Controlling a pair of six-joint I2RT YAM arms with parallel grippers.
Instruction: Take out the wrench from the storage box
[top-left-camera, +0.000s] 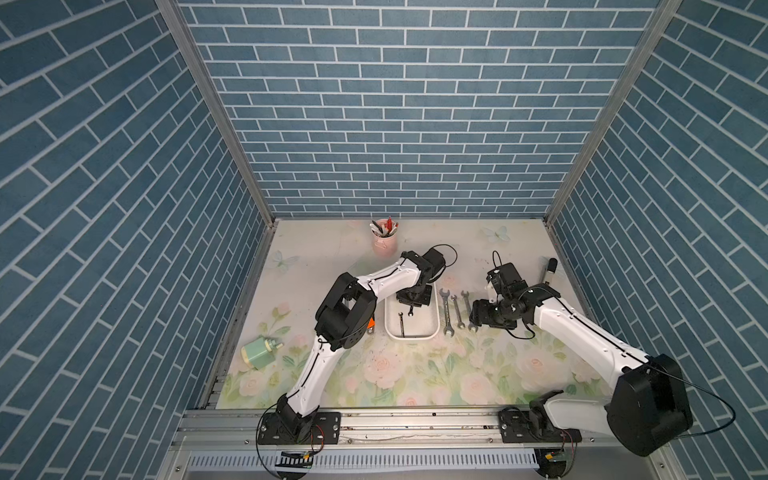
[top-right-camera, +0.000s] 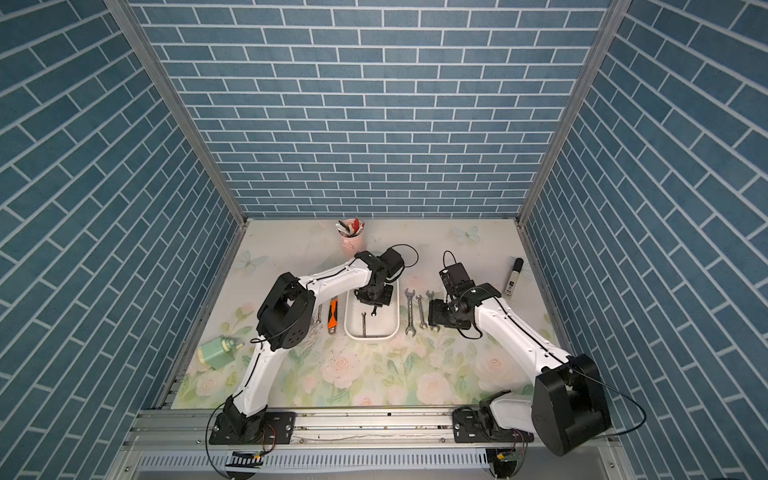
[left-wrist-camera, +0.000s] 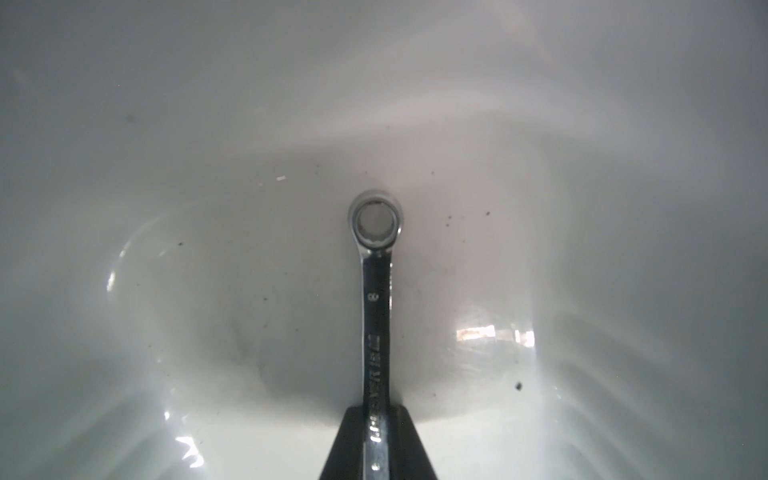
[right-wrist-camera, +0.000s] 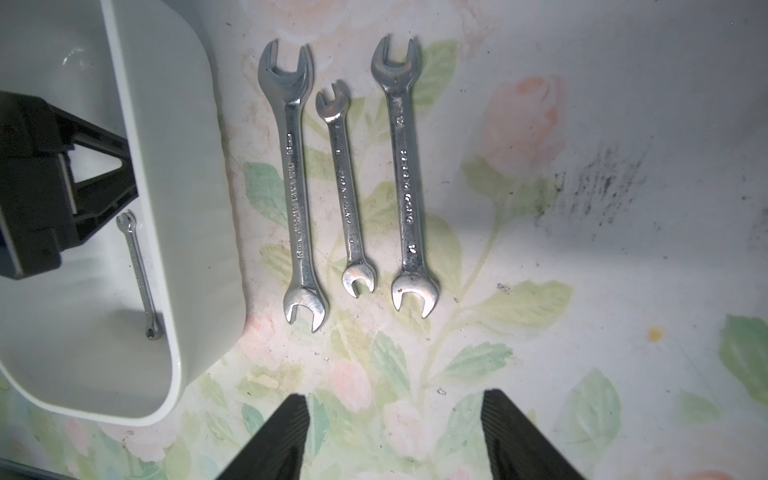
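My left gripper (top-left-camera: 414, 300) is down inside the white storage box (top-right-camera: 397, 320). In the left wrist view a small combination wrench (left-wrist-camera: 374, 320) runs between its dark fingertips; whether they grip it, I cannot tell. A second small wrench (right-wrist-camera: 140, 272) lies in the box beside that gripper. My right gripper hovers over the table right of the box, its fingers apart with nothing between them.
Several wrenches (right-wrist-camera: 294, 192) lie right of the box; an orange-handled tool (top-right-camera: 333, 313) lies left. A pink pen cup (top-left-camera: 384, 242) stands behind, a green bottle (top-left-camera: 260, 352) at the front left, a black marker (top-right-camera: 514, 278) at the right.
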